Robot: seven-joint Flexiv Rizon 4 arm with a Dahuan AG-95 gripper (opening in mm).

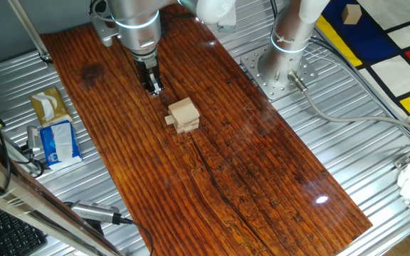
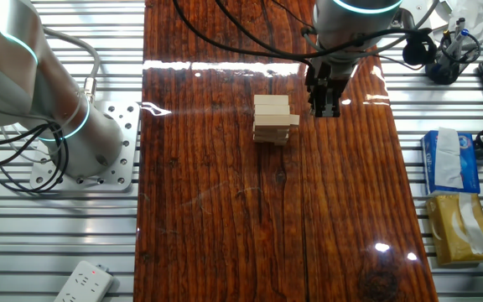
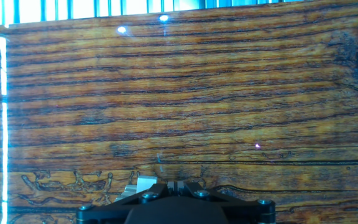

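Note:
A small stack of pale wooden blocks (image 1: 184,114) stands on the brown wooden board, with one block (image 2: 293,120) jutting out on the side facing my gripper. My gripper (image 1: 156,92) hangs just beside the stack, apart from it. Seen from the other side, the gripper (image 2: 325,111) is right of the blocks with a narrow gap of board between. In the wrist view the black gripper is shut, its fingertips close together and nothing showing between them. Part of a pale block (image 3: 145,183) peeks out behind the left finger; the remaining stack is hidden there.
Most of the wooden board (image 1: 262,178) is bare. Tissue packs, one blue (image 1: 60,143) and one yellow (image 1: 50,107), lie off its left edge. My own arm's base (image 1: 283,74) stands beyond the right edge. Dark cables (image 2: 250,50) cross above the board near my wrist.

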